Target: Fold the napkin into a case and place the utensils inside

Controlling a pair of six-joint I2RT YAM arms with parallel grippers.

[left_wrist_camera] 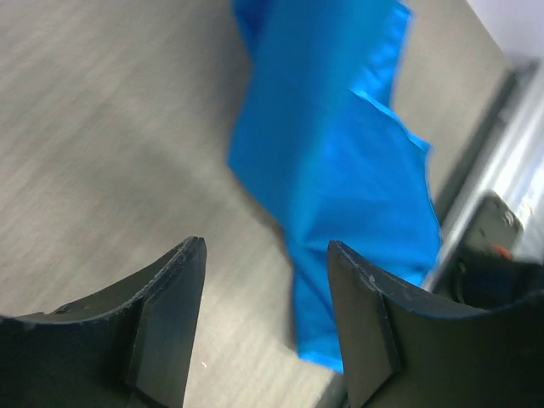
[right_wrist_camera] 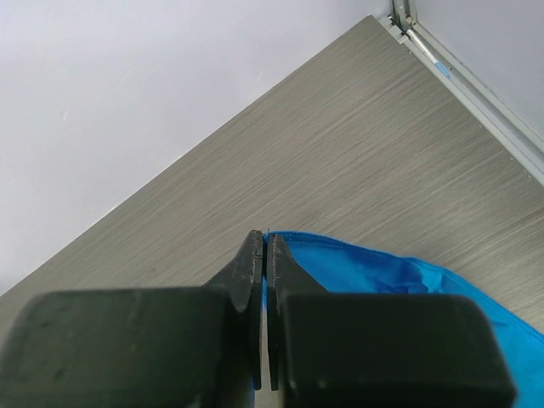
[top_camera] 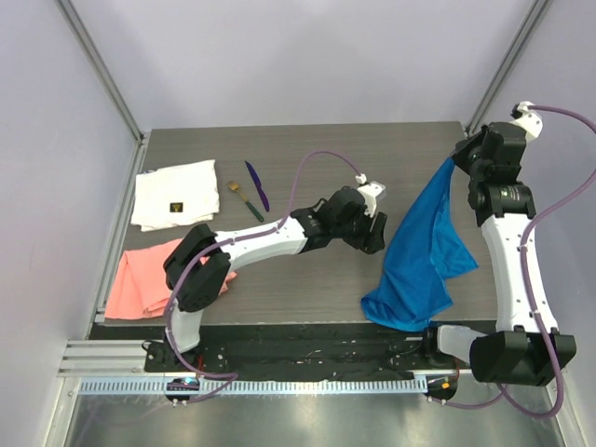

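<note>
The blue napkin (top_camera: 419,256) hangs from my right gripper (top_camera: 458,156) at the table's right side, its lower part spread on the tabletop near the front edge. In the right wrist view my right gripper is shut on the napkin's edge (right_wrist_camera: 319,246). My left gripper (top_camera: 377,244) hovers just left of the cloth, with nothing in it. Its fingers stand apart in the left wrist view, and the napkin (left_wrist_camera: 357,187) lies beyond them. A purple knife (top_camera: 258,186) and a wooden utensil with a dark green handle (top_camera: 247,203) rest at the back left.
A folded white cloth (top_camera: 177,196) lies at the far left, with a crumpled coral cloth (top_camera: 144,284) in front of it, partly behind my left arm. The middle and back of the table (top_camera: 317,149) are otherwise clear.
</note>
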